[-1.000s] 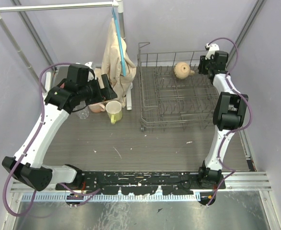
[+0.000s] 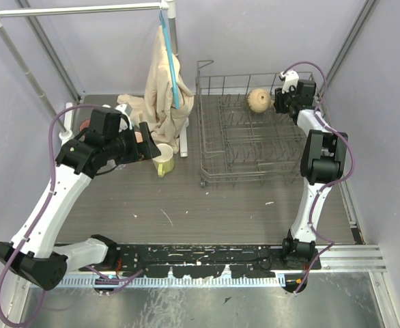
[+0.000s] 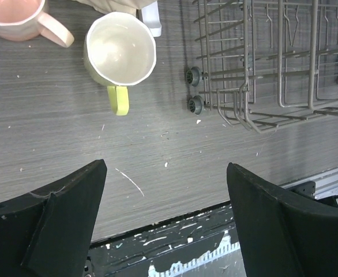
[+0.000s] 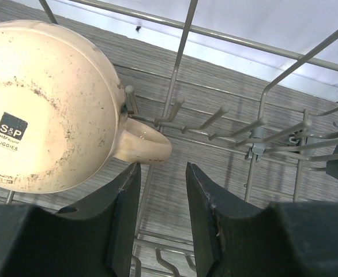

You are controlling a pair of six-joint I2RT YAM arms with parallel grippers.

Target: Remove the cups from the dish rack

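Observation:
An upside-down beige cup (image 2: 259, 100) (image 4: 42, 109) rests in the back of the wire dish rack (image 2: 224, 174). My right gripper (image 2: 280, 101) is open at its right, the handle just beyond the fingertips in the right wrist view. My left gripper (image 2: 144, 141) hangs open and empty near a yellow cup (image 2: 163, 162) (image 3: 117, 52) standing on the counter left of the rack. A pink cup (image 3: 13, 17) stands beside that one.
A beige cloth (image 2: 162, 102) hangs from a white frame (image 2: 84, 10) behind the left arm. The counter (image 2: 173, 212) in front of the yellow cup and rack is clear.
My right gripper has moved left toward the beige cup's handle. The left arm has shifted left and slightly toward the front.

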